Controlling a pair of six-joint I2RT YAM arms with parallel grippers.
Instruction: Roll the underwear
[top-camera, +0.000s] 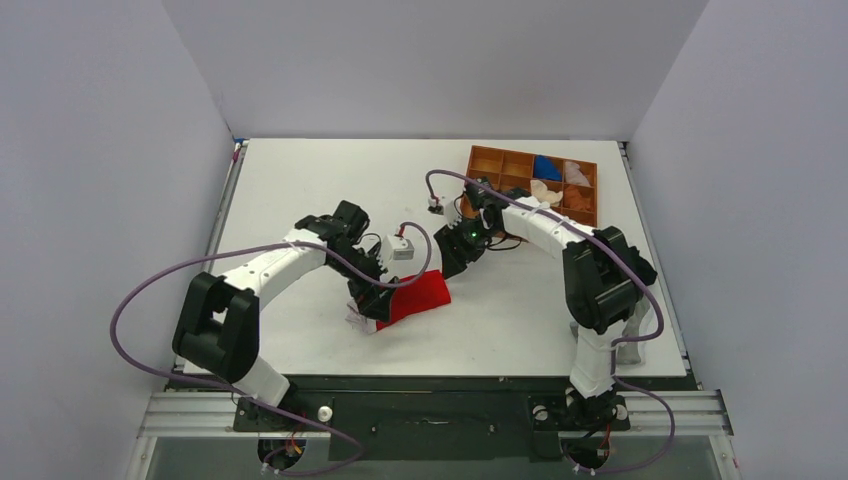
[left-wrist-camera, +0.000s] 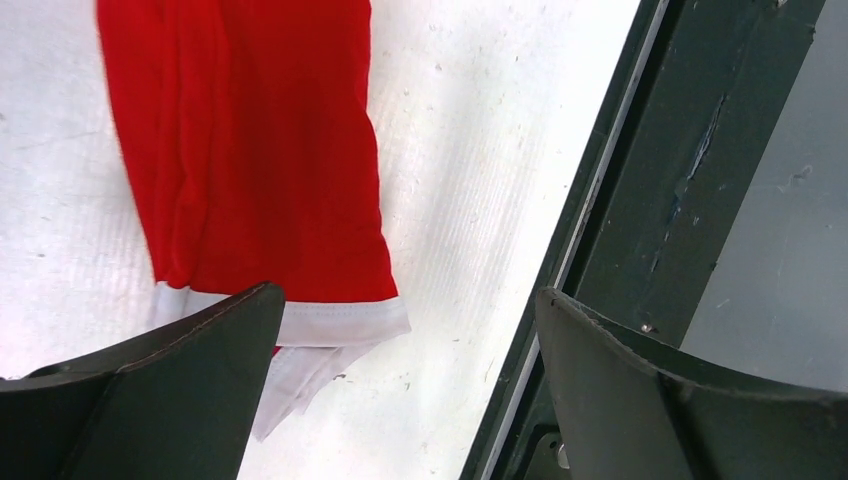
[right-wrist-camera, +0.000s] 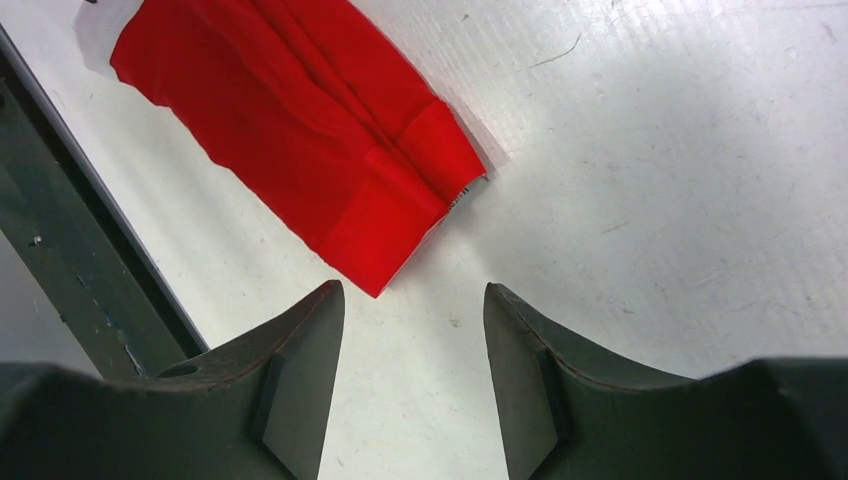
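Note:
The red underwear (top-camera: 420, 294) lies on the table folded into a long strip, its pale waistband end toward the left. In the left wrist view the red cloth (left-wrist-camera: 290, 170) ends in a whitish band (left-wrist-camera: 345, 322), partly behind a finger. My left gripper stands open over that band end, with bare table between its fingers. In the right wrist view the strip's other end (right-wrist-camera: 385, 225) lies flat, just beyond my right gripper. That gripper is open and apart from the cloth, with only table between its fingertips.
A brown divided box (top-camera: 487, 160) stands at the back right, some compartments holding rolled or folded cloth such as a blue piece (top-camera: 546, 168). Grey cloth (top-camera: 630, 352) lies at the right edge, partly behind the right arm. The table's left and front-middle areas are clear.

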